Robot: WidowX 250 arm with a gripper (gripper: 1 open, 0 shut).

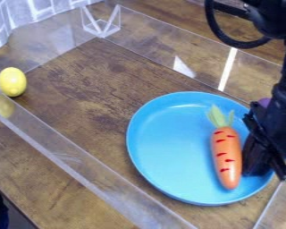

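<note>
An orange toy carrot [225, 156] with pale green leaves lies on a light blue plate [170, 148], on its right half. My dark gripper [272, 161] is at the plate's right rim, just right of the carrot, low down. Its fingertips are partly hidden and dark, so whether it is open or shut cannot be seen clearly.
A yellow egg-shaped object [12, 81] sits at the far left by a clear plastic edge. The wooden surface [86, 89] left of the plate is clear. Transparent strips run along the back and lower left, and a purple object is partly hidden behind the gripper.
</note>
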